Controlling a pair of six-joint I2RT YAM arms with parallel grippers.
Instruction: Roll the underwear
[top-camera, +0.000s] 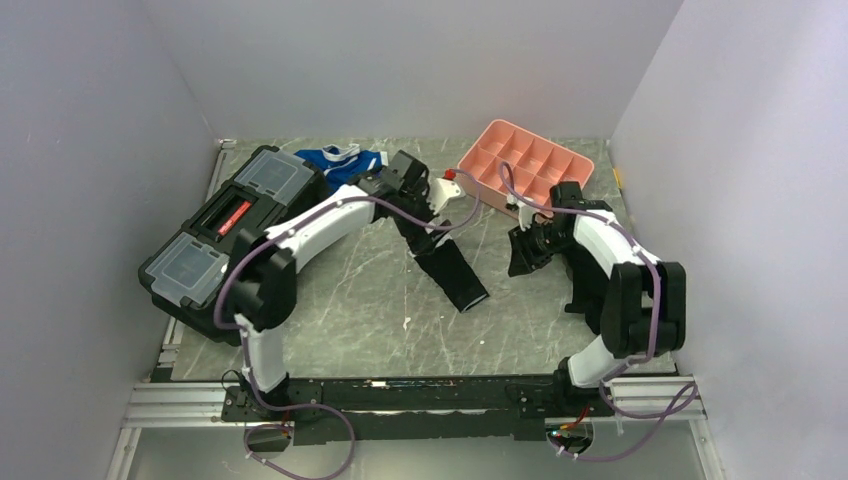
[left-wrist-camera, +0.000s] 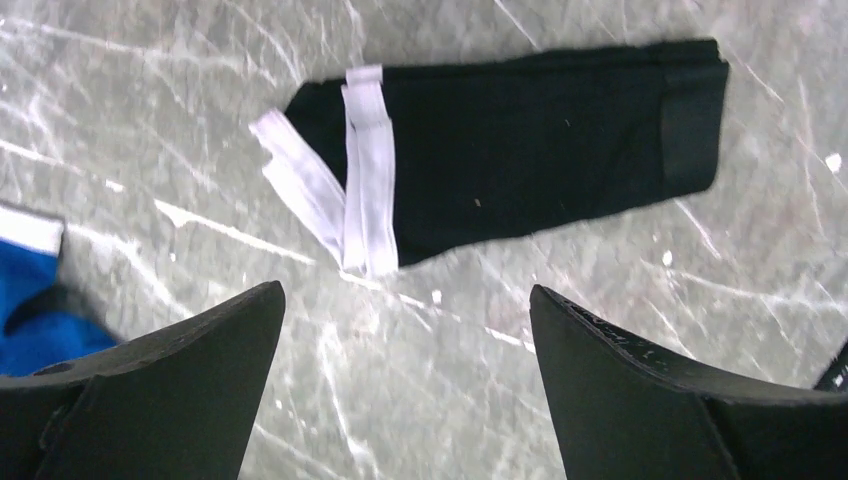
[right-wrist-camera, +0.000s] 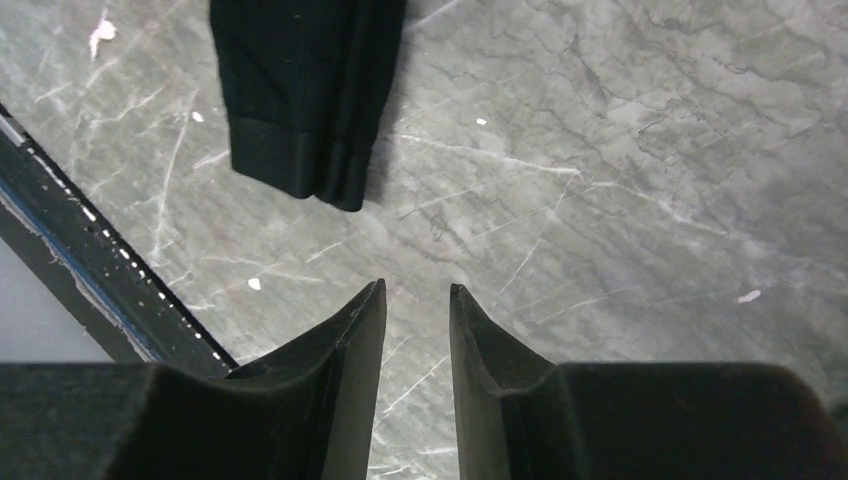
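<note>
The black underwear (top-camera: 453, 274) lies folded into a long strip in the middle of the table. In the left wrist view the underwear (left-wrist-camera: 530, 145) shows a pale waistband (left-wrist-camera: 372, 190) at one end, with one layer of it splayed off at an angle. My left gripper (top-camera: 424, 240) hovers by that waistband end; its fingers (left-wrist-camera: 165, 385) stand wide open with nothing between them. To the right of the strip is my right gripper (top-camera: 520, 270), part open and empty. Its fingers (right-wrist-camera: 355, 370) have a narrow gap over bare table, and the underwear's plain end (right-wrist-camera: 290, 165) lies beyond them.
A pink divided box (top-camera: 525, 160) stands at the back right. Blue clothing (top-camera: 340, 165) lies at the back left, beside a black toolbox (top-camera: 230, 235). Dark cloth (top-camera: 585, 285) rests under the right arm. The table's front middle is clear.
</note>
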